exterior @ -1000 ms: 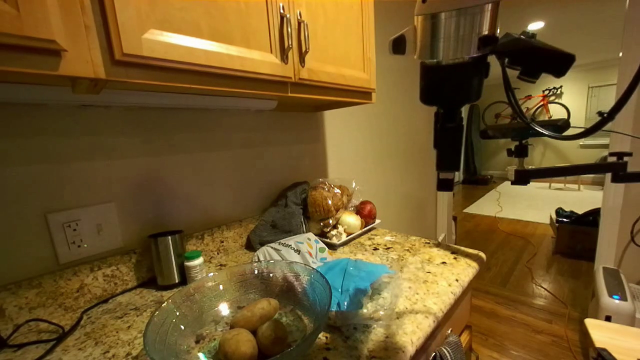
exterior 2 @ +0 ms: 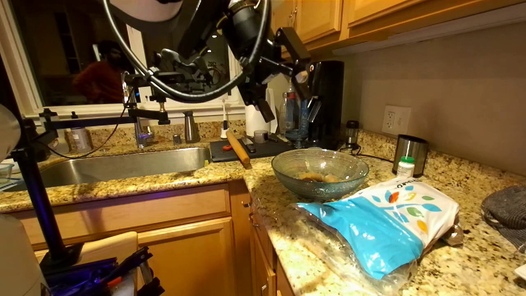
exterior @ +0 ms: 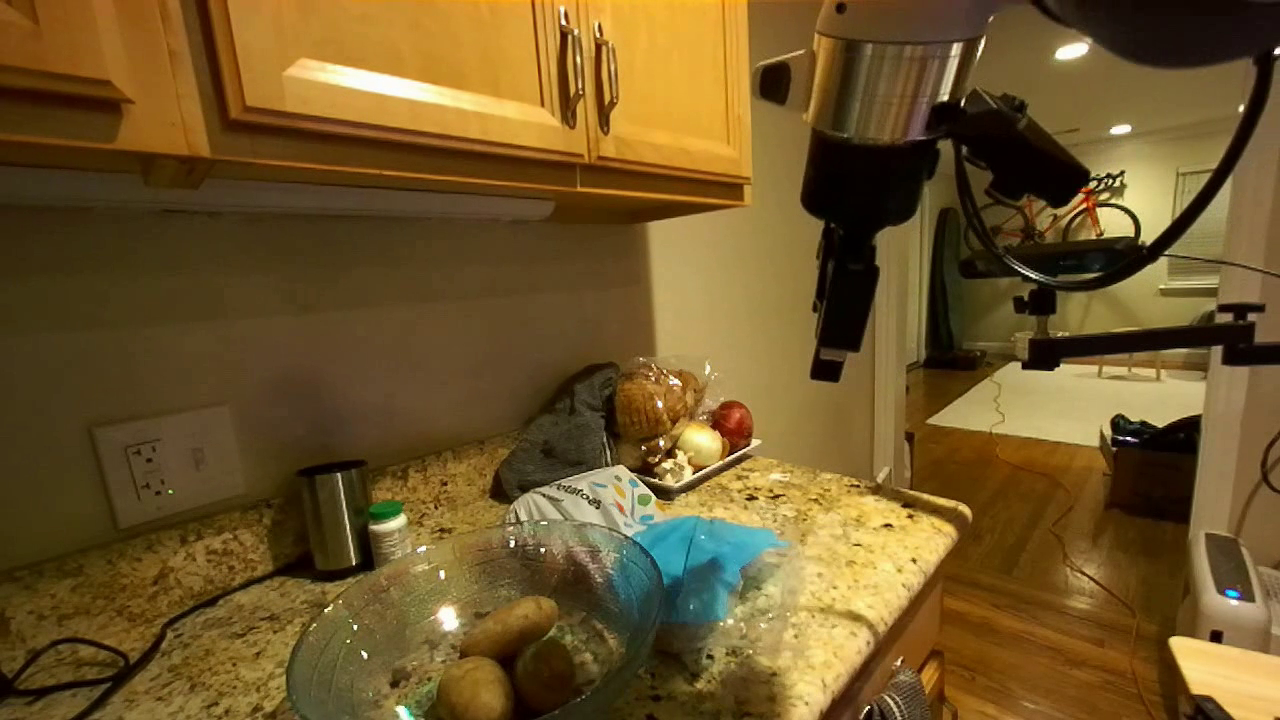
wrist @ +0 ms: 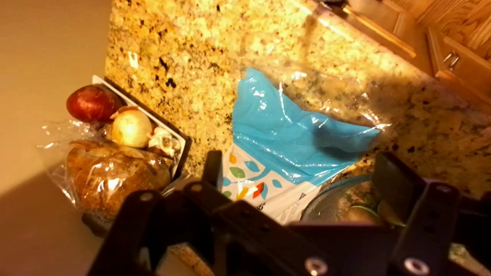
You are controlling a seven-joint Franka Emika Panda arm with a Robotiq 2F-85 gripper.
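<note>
High above the counter hangs my gripper, its two fingers spread wide apart with nothing between them. Below it in the wrist view lies a plastic bag (wrist: 294, 133), blue at one end and white with printed leaves at the other. Beside the bag stands a clear glass bowl (exterior 2: 320, 172); in exterior view 1, several potatoes (exterior: 474, 690) rest inside it. The bag's contents cannot be made out. In exterior view 2 the gripper (exterior 2: 291, 116) is well above the bowl and bag, touching neither.
A white tray (wrist: 182, 154) holds a red onion (wrist: 94, 103), a yellow onion (wrist: 132, 128), garlic and bagged bread. Near the wall stand a steel cup (exterior: 336, 516) and a green-capped bottle (exterior: 389, 534). Cabinets (exterior: 396, 72) overhang the counter. Bare granite lies beyond the bag.
In exterior view 1 my gripper has shifted left and tilted. The bowl, potatoes and bag have stayed in place.
</note>
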